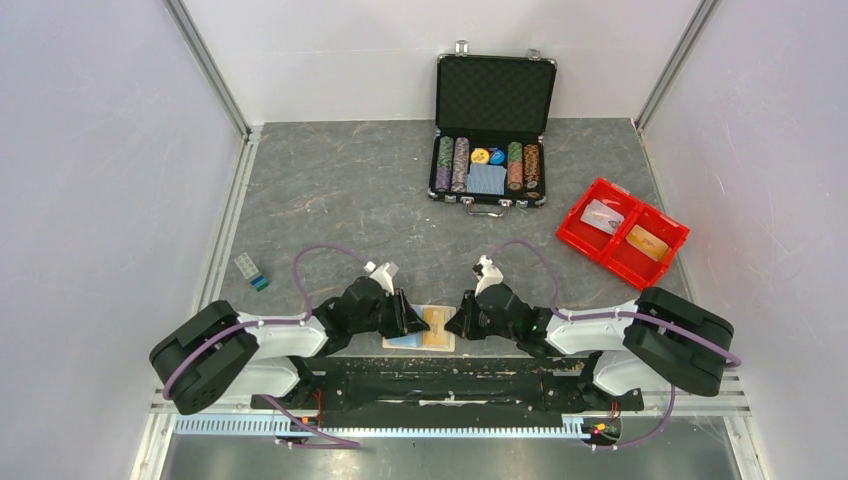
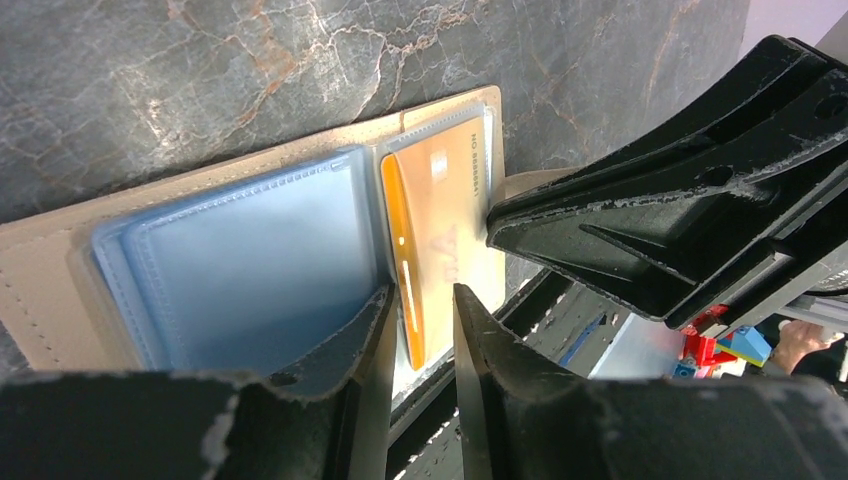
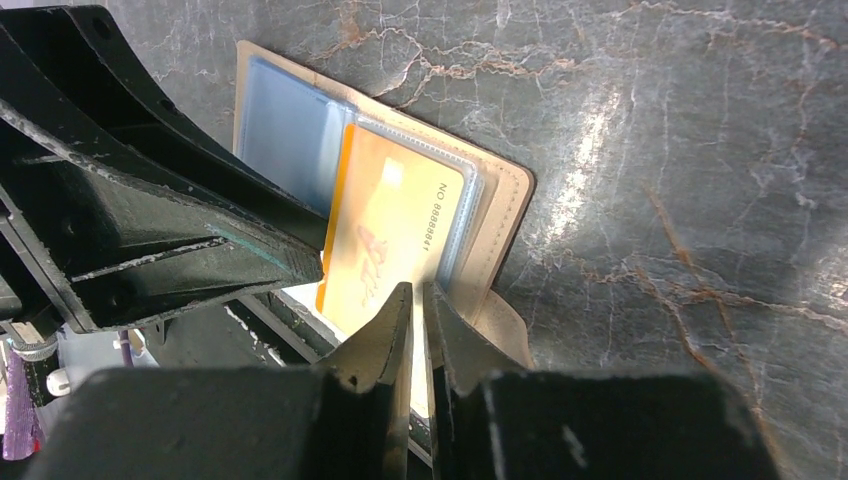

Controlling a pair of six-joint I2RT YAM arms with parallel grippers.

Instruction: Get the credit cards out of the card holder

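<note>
An orange-yellow card (image 2: pixel 450 210) sits in a clear sleeve of the open tan card holder (image 2: pixel 45 320), its bright orange edge protruding toward the holder's middle. Beside it lies a blue sleeve (image 2: pixel 255 255). My left gripper is open by a small gap, its tips over that orange edge. From the other side, my right gripper stands slightly open, tips low over the card (image 3: pixel 395 210) near its numbered end. I see nothing clamped in either gripper. In the top view, the arms partly cover the holder (image 1: pixel 452 342).
At the right, a red two-part tray (image 1: pixel 602 255) holds a whitish card (image 1: pixel 602 217) and an orange card (image 1: pixel 647 243), one per compartment. An open poker chip case (image 1: pixel 450 199) stands at the back. Small blocks (image 1: pixel 247 268) lie left; the middle table is clear.
</note>
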